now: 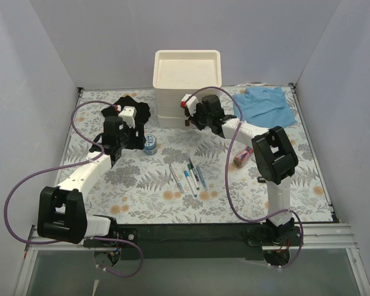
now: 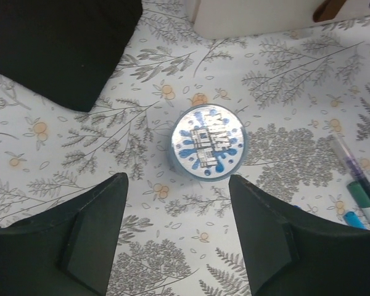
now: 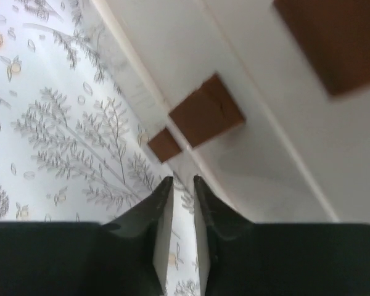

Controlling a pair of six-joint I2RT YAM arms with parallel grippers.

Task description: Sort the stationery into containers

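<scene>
A white drawer unit (image 1: 187, 68) with brown handles stands at the back, its bottom drawer shut. My right gripper is at its front, fingers close together near a lower brown handle (image 3: 205, 112). My left gripper stands open over the table just left of a round blue-and-white tin (image 2: 206, 145), nothing between its fingers. Several pens (image 1: 191, 180) lie at the table's front middle. A bundle of pencils or similar items (image 1: 242, 157) lies on the right beside the right arm.
A black cloth (image 1: 128, 102) lies at back left, a blue cloth (image 1: 265, 105) at back right. A small black object (image 1: 261, 179) lies at the right. The front left of the patterned table (image 1: 135, 197) is clear.
</scene>
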